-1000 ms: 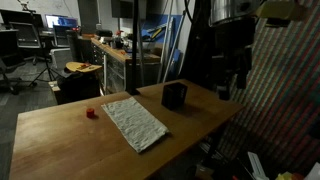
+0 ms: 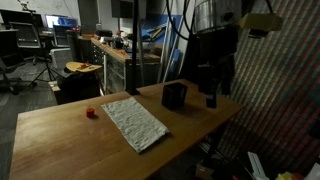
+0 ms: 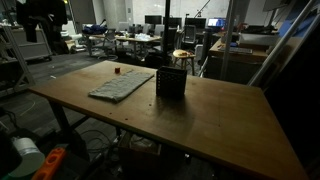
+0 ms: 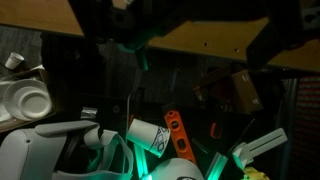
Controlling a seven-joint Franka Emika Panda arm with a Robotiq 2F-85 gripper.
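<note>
My gripper point(image 2: 218, 95) hangs open above the table's right edge in exterior view 1, nothing between its fingers. In exterior view 2 the gripper is out of view. A light grey cloth point(image 2: 136, 122) lies flat on the wooden table point(image 2: 60, 145). Left of it sits a small red object point(image 2: 90, 112), tiny and dark in exterior view 2. Behind the cloth, a black box-like holder point(image 3: 171, 82) stands upright. Two dark, blurred fingers point(image 4: 277, 38) frame the top of the wrist view, over the table edge and floor.
Below the table edge in the wrist view lie a white cup-like item point(image 4: 148, 135), an orange level-like tool point(image 4: 179, 133) and a white bowl point(image 4: 30, 100). Poles rise behind the table. Much of the tabletop is bare.
The cloth, red object and black holder have stayed put.
</note>
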